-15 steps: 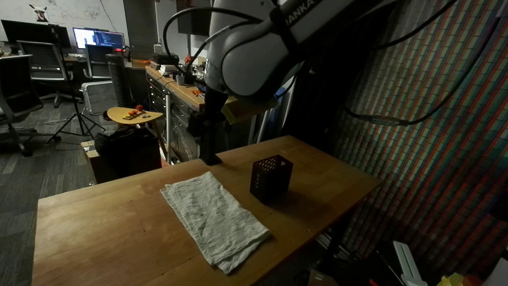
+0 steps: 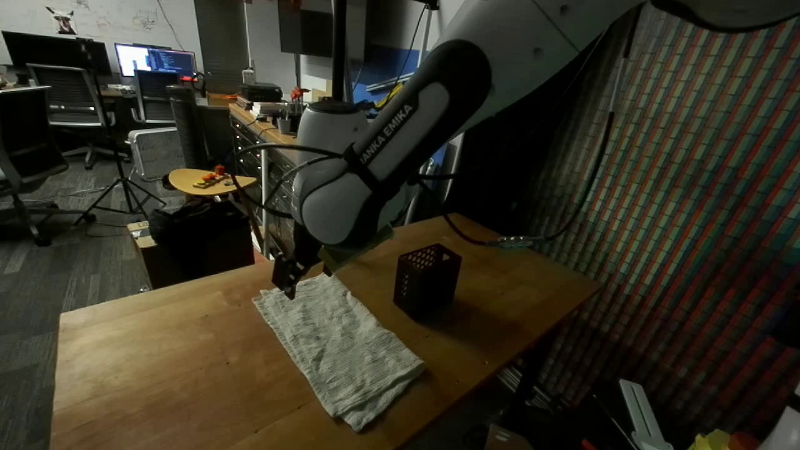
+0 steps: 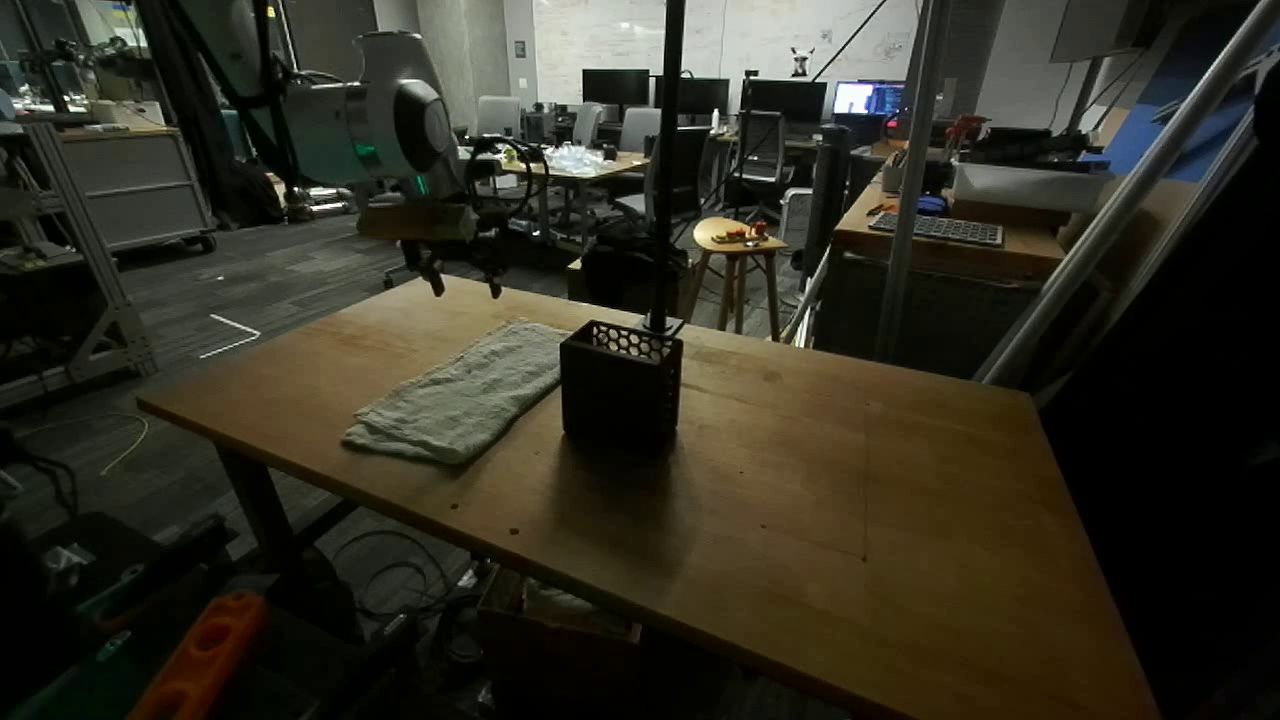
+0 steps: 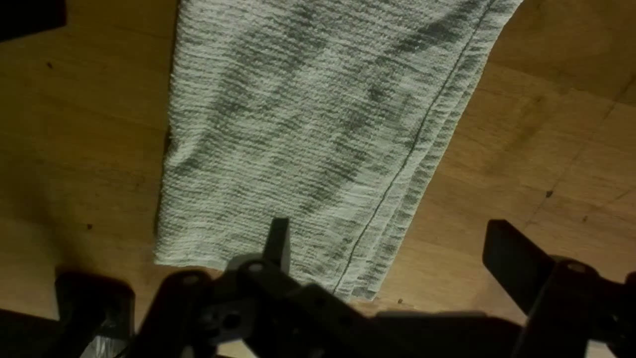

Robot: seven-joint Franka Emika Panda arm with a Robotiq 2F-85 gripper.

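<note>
A pale grey cloth [image 2: 341, 345] lies folded flat on the wooden table, longer than it is wide. Above its far end in exterior view 1 hangs my gripper, its two fingers wide apart and nothing between them. The wrist view has one finger [image 4: 277, 247] over the cloth near its end and the other finger [image 4: 516, 262] over bare wood past the stitched edge. From exterior view 2, the gripper [image 3: 465, 288] shows above the table, apart from the cloth [image 3: 462, 390].
Close beside the cloth stands a black open-topped basket [image 2: 427, 281] with a perforated side. A dark post [image 3: 667, 180] rises from the table edge behind the basket. The wooden table [image 3: 840, 516] is otherwise clear, with wide bare areas.
My arm has come down and to the left in exterior view 1, bringing the gripper from beyond the table's far edge to above the cloth's far end. Cloth and basket have not moved.
</note>
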